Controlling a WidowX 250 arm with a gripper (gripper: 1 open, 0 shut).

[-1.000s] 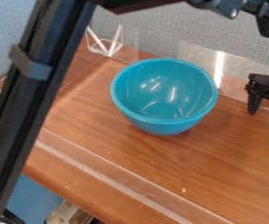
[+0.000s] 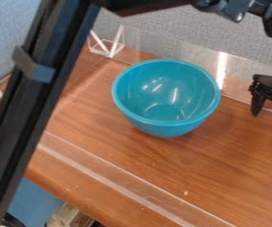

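Note:
A teal bowl sits empty on the wooden table, near the middle of the camera view. My gripper is at the right edge, low over the table, right of the bowl and apart from it. It is black and partly cut off by the frame; its fingers stand open, and I see nothing held between them.
My dark arm slants across the left side of the view. A white wire stand is at the back left, beside a grey textured wall. The front and right of the wooden table are otherwise clear. A blue object is partly hidden at the left.

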